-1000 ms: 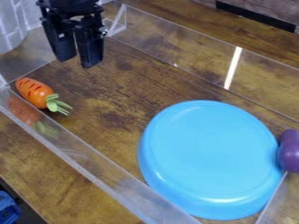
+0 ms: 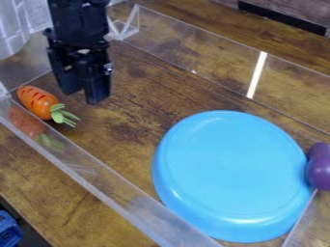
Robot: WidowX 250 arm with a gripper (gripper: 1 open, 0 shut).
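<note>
My black gripper [image 2: 77, 79] is at the upper left, angled down with its two fingers spread open and nothing visible between them. It hangs a little above and to the right of an orange toy carrot [image 2: 39, 101] with green leaves, which lies inside a clear-walled enclosure on the wooden floor. A large light blue round plate or lid [image 2: 233, 174] fills the lower right. A purple object [image 2: 318, 166], partly cut off by the frame, lies at the right edge beside it.
Clear plastic walls [image 2: 129, 193] run along the near left and the back of the area. The wooden floor [image 2: 161, 96] between the gripper and the blue disc is bare. A blue object [image 2: 7, 230] sits outside at the bottom left.
My gripper has moved downward from the top of the view toward the carrot's height in the image. The carrot, disc and purple object have not moved.
</note>
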